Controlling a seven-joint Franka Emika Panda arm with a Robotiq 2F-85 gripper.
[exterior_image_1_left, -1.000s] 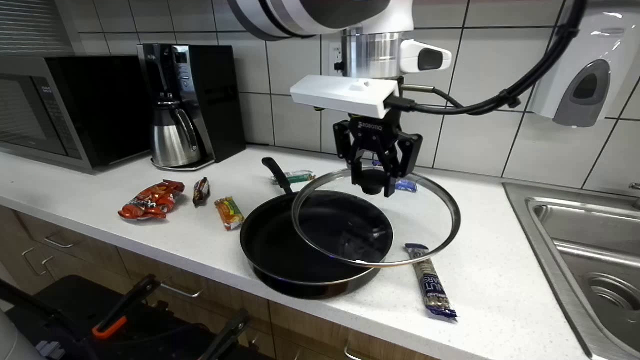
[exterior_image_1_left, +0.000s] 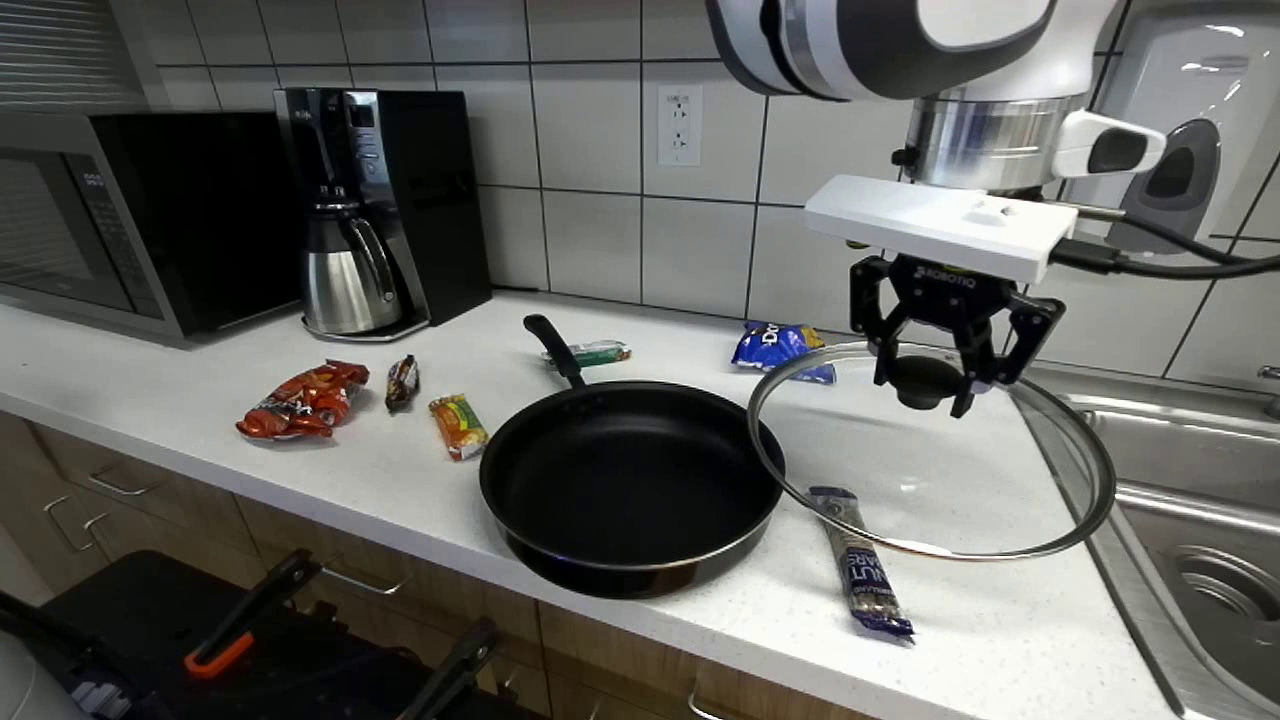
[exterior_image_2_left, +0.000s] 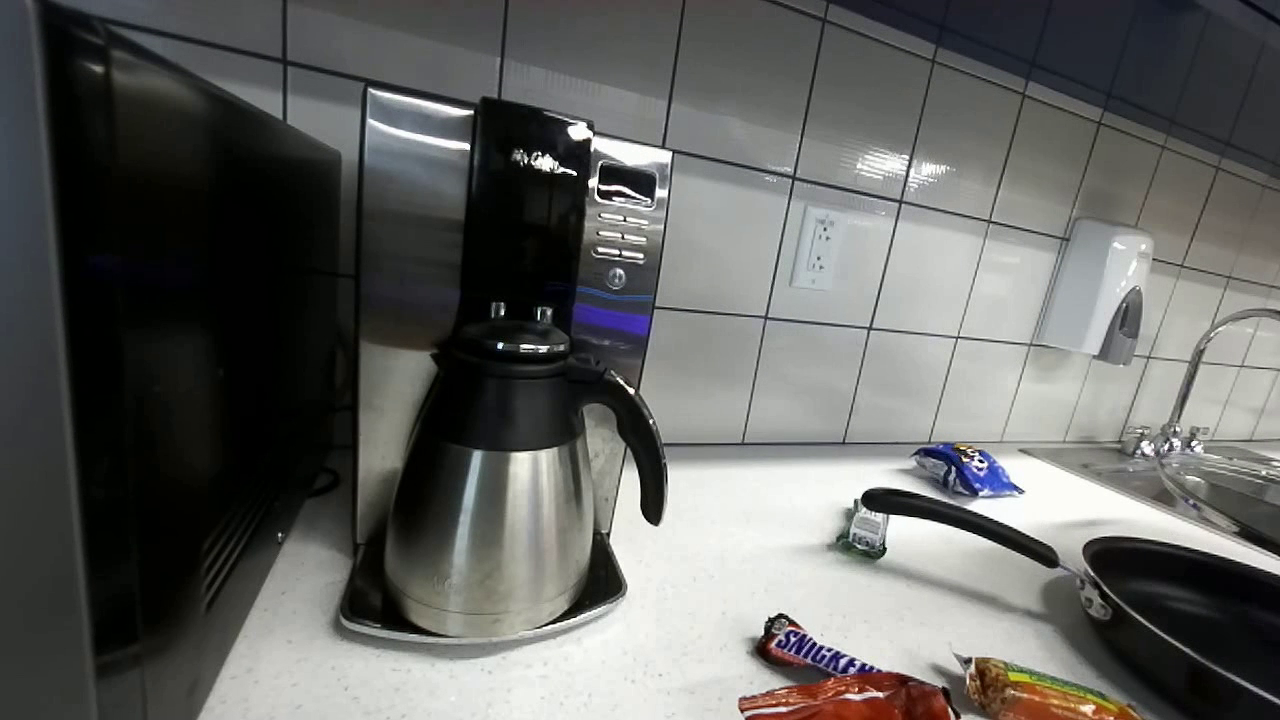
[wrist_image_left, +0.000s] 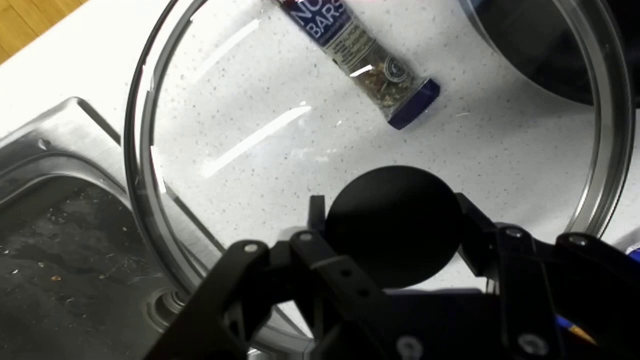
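Note:
My gripper (exterior_image_1_left: 926, 386) is shut on the round black knob (wrist_image_left: 393, 225) of a clear glass lid with a metal rim (exterior_image_1_left: 768, 446). It holds the lid above the counter, right of a black frying pan (exterior_image_1_left: 630, 474). The pan is uncovered and looks empty, its handle reaching toward the wall. In the wrist view the knob sits between both fingers, and the lid's rim (wrist_image_left: 613, 129) overlaps the pan's edge at the upper right. Through the glass a nut bar packet (wrist_image_left: 372, 66) shows on the counter.
A sink (exterior_image_1_left: 1212, 540) lies to the right, beneath the lid's edge. Around the pan are a blue packet (exterior_image_1_left: 780, 348), a green bar (exterior_image_1_left: 600, 353), a yellow-orange bar (exterior_image_1_left: 458, 426), a small brown bar (exterior_image_1_left: 403, 384) and a red bag (exterior_image_1_left: 306, 402). A coffee maker (exterior_image_1_left: 438, 204) stands at the back left.
My gripper has carried the lid to the right, from partly over the pan to between pan and sink. The pan and packets have stayed in place.

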